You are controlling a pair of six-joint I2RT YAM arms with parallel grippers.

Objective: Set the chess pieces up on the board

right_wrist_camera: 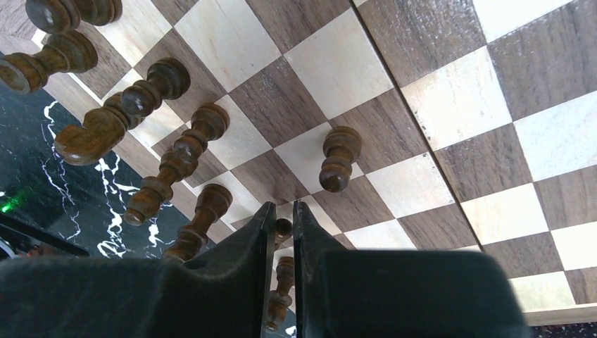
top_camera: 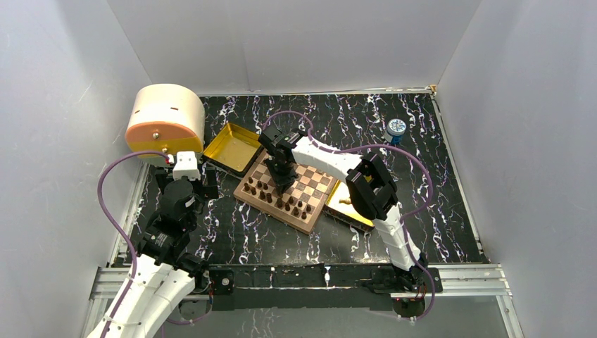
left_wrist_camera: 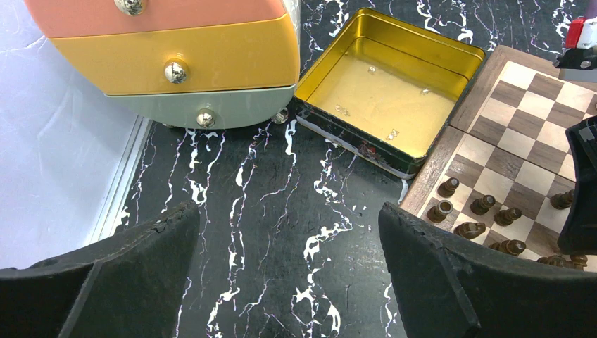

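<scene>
Dark brown chess pieces stand along the near side of the checkered board (top_camera: 307, 184). Low over its middle, my right gripper points down, a narrow gap between its fingertips. The round head of a dark piece (right_wrist_camera: 283, 227) shows in that gap; whether the fingers touch it is unclear. Just beyond the tips, a dark pawn (right_wrist_camera: 341, 158) stands alone, and a taller piece (right_wrist_camera: 207, 213) is to the left. Away from the board, on the left side, my left gripper hangs wide open with only bare table visible between its fingers.
An empty gold tray (left_wrist_camera: 394, 77) lies against the board's left side. Another gold tray (top_camera: 356, 220) at its right holds light pieces (top_camera: 346, 201). A drawer cabinet (top_camera: 165, 123) and a blue-lidded jar (top_camera: 396, 129) stand farther back. The front table is clear.
</scene>
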